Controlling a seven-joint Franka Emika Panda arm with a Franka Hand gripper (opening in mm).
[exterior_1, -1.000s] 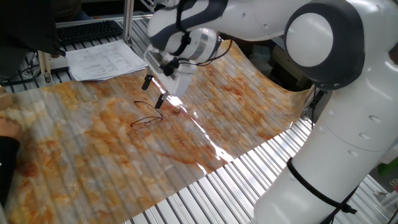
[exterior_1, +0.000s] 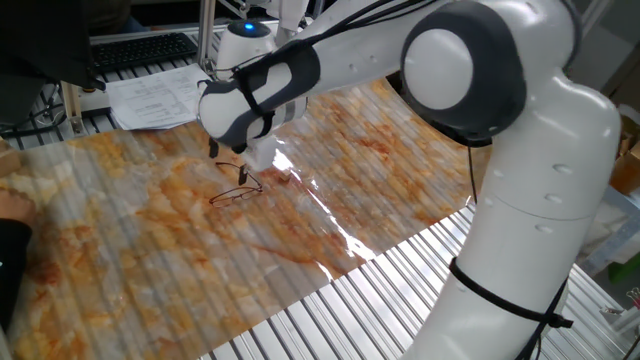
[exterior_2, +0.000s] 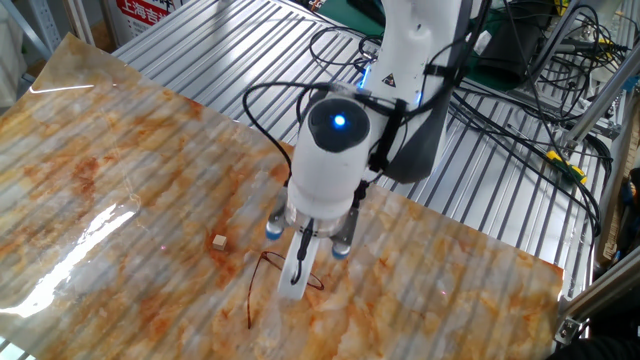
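A pair of thin dark-framed glasses (exterior_1: 237, 196) lies on the marbled sheet, temples unfolded. My gripper (exterior_1: 228, 162) hangs just above it, at its far side in exterior view 1, with its two dark fingers apart and nothing seen between them. From exterior view 2 the white hand covers the middle of the glasses (exterior_2: 250, 300); one temple and part of the rim show on either side. Whether a finger touches the frame I cannot tell.
A small pale block (exterior_2: 219, 242) rests on the sheet near the glasses. Papers (exterior_1: 158, 98) and a keyboard (exterior_1: 145, 50) lie beyond the sheet. At the left edge is a person's hand (exterior_1: 16, 207). Most of the marbled sheet (exterior_1: 150, 270) is clear.
The arm has swung left in exterior view 1, and the hand has turned more upright above the glasses. Its fingers stay apart; the glasses have not moved.
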